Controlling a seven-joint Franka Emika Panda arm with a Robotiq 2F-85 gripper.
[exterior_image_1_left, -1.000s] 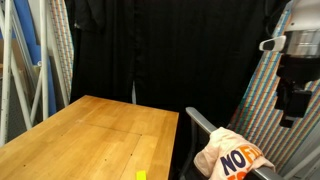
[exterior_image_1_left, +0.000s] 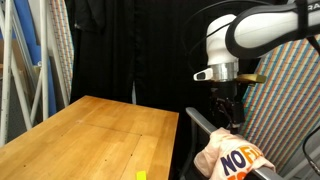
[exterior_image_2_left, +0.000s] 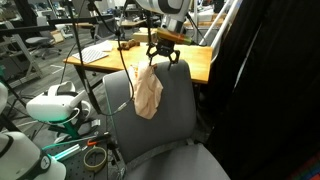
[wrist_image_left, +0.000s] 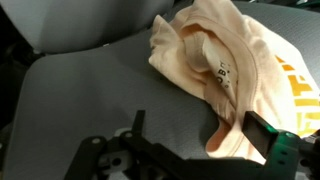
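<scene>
A peach cloth (exterior_image_1_left: 226, 158) printed with dark and orange letters hangs over the back of a grey chair (exterior_image_2_left: 180, 95). In exterior view 2 the cloth (exterior_image_2_left: 147, 92) drapes down the chair back's left side. My gripper (exterior_image_1_left: 229, 122) points down just above the cloth at the chair's top edge; whether it touches cannot be told. From the wrist, the gripper is open, its fingers wide apart. The cloth (wrist_image_left: 225, 70) bunches towards the right finger (wrist_image_left: 262, 135), while bare grey chair surface shows by the left finger (wrist_image_left: 138, 128).
A wooden table (exterior_image_1_left: 95, 135) stands beside the chair, its top mostly bare except for a small yellow item (exterior_image_1_left: 141, 175) at the near edge. Black curtains (exterior_image_1_left: 140, 50) hang behind. The grey chair seat (exterior_image_2_left: 180, 163) is empty.
My gripper has moved left and down in exterior view 1, from the right side to just above the cloth. The cloth and chair look unmoved.
</scene>
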